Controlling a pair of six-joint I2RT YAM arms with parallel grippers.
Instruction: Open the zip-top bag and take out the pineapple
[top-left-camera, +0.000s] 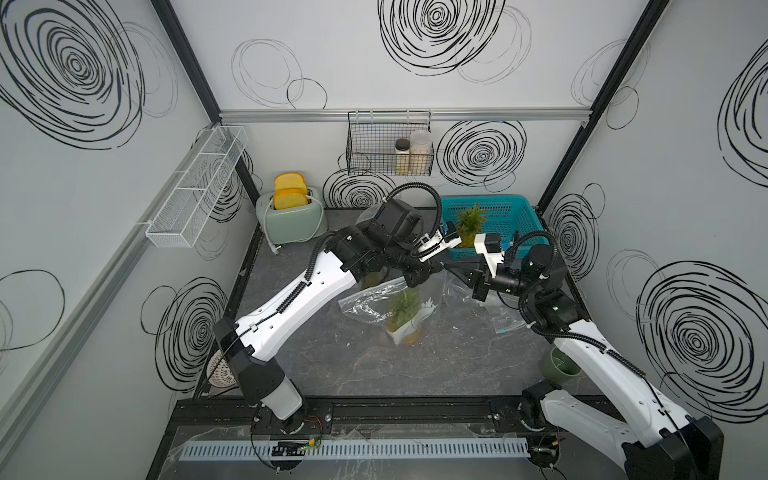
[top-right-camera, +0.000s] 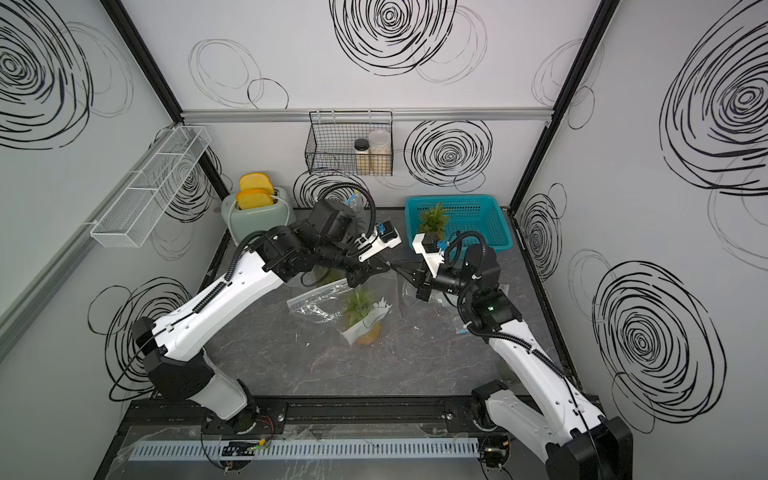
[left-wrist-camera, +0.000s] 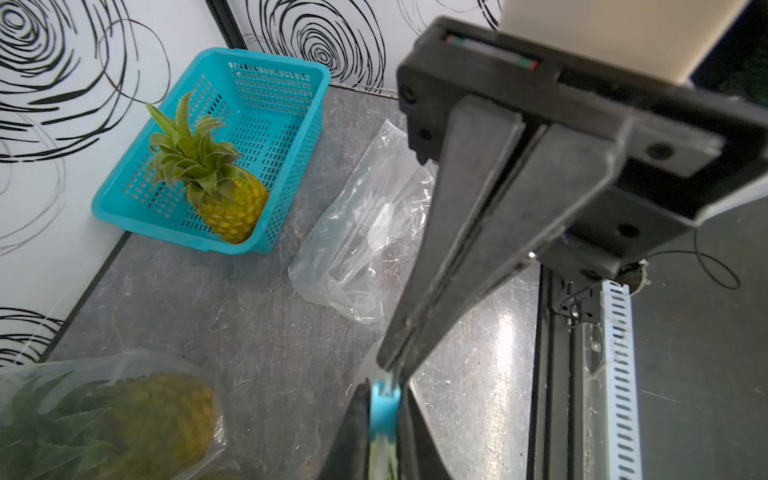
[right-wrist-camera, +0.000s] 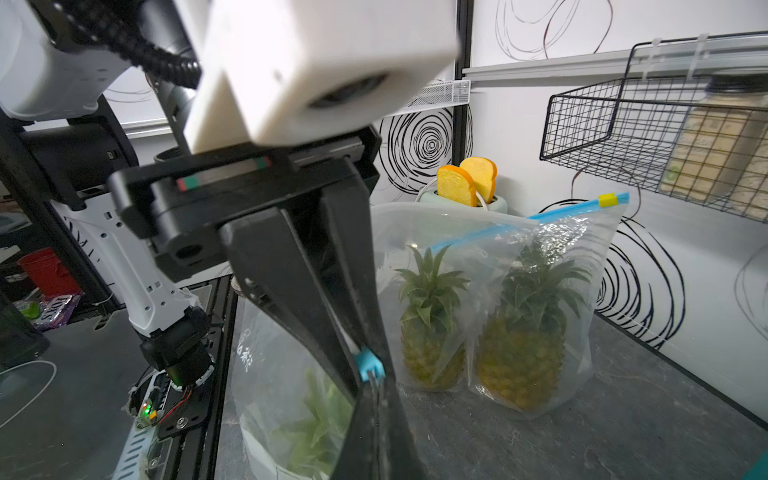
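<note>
On the counter, below the grippers, the clear zip top bag (top-left-camera: 364, 302) wraps a pineapple (top-left-camera: 404, 308) whose green crown shows through. In the right wrist view its film (right-wrist-camera: 260, 376) rises toward the fingers. My left gripper has a small blue zip piece (left-wrist-camera: 385, 412) between its fingertips; whether it grips the piece is unclear. Tip to tip with it, my right gripper is shut. In the left wrist view a thin pale bit of bag edge shows at the right fingertips (left-wrist-camera: 404, 352).
A teal basket (left-wrist-camera: 312, 112) with a loose pineapple (left-wrist-camera: 232, 208) stands at the back right. Two bagged pineapples (right-wrist-camera: 520, 352) stand behind the grippers. An empty clear bag (left-wrist-camera: 352, 256) lies on the counter; the front middle is clear.
</note>
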